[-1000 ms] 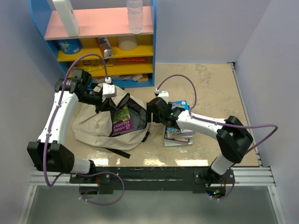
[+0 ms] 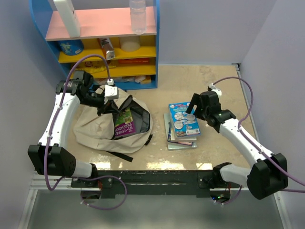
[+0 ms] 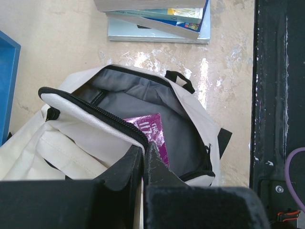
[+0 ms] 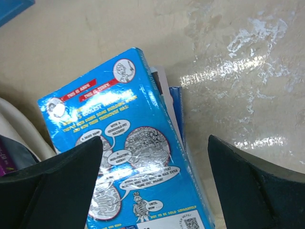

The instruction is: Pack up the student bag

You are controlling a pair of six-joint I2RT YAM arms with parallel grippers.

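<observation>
The open beige bag point(image 2: 95, 133) lies on the table's left, a purple-and-green book point(image 2: 125, 126) inside it. My left gripper is shut on the bag's zippered rim point(image 3: 90, 109), holding it up. Right of the bag, a stack of books is topped by a blue comic-style book point(image 4: 133, 176). My right gripper stands open over that book, with nothing between its fingers.
A blue shelf unit point(image 2: 156, 52) with a pink top and yellow shelves, holding bottles and supplies, stands at the back left. The table point(image 2: 219, 86) is bare behind and right of the books, up to the grey walls.
My right arm has swung rightward from beside the bag to over the book stack, uncovering the blue book in the top view. My left gripper and the bag have not visibly moved.
</observation>
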